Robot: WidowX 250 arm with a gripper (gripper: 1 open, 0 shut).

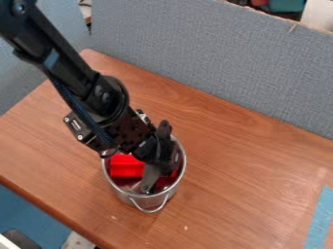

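The black arm reaches down from the upper left into a small metal pot (143, 199) with a wire handle on the wooden table. My gripper (154, 167) is lowered inside the pot, among red objects. A red block (127, 166) lies at the left inside the pot, and more red shows at the right beside a grey piece. The fingertips are partly hidden, and what lies between them is unclear.
The wooden table (254, 170) is clear to the right and left of the pot. A grey padded wall (215, 58) runs along the back. A strip of blue tape (317, 216) lies at the right edge.
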